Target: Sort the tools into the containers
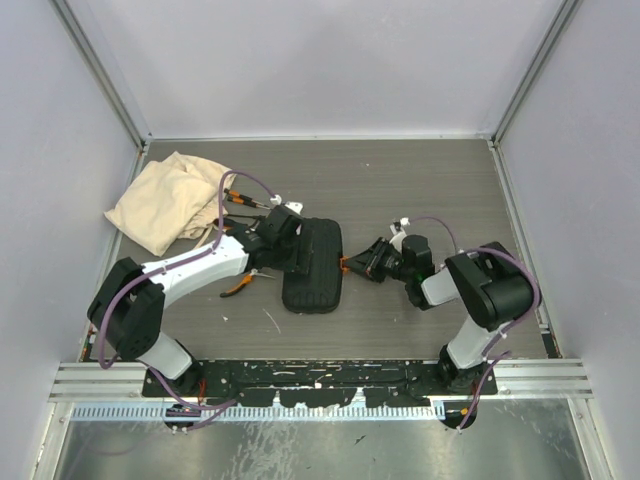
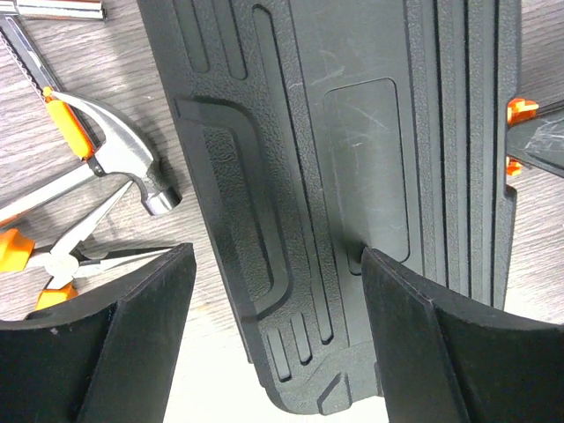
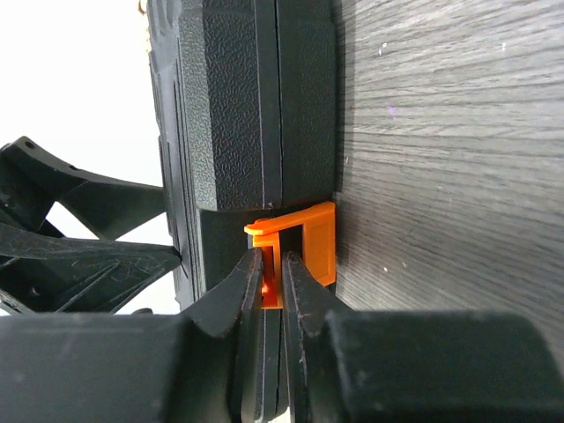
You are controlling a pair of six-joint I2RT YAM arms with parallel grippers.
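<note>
The black tool case (image 1: 313, 290) lies closed on the table between my arms. In the right wrist view an orange latch (image 3: 319, 251) sticks out from the case's side, and my right gripper is shut on it, fingertips close together. My left gripper is over the case's left part: its fingers stand apart, the right fingertip against the lid and the left one by the left edge. Whether it grips the case cannot be told. Left of the case lie a hammer (image 2: 128, 154) and orange-handled pliers (image 2: 62, 264).
A beige cloth (image 1: 165, 205) is heaped at the back left. More orange-and-black tools (image 1: 245, 198) lie beside it, partly behind my left arm. Behind and to the right of the case, the grey table (image 1: 410, 180) is clear.
</note>
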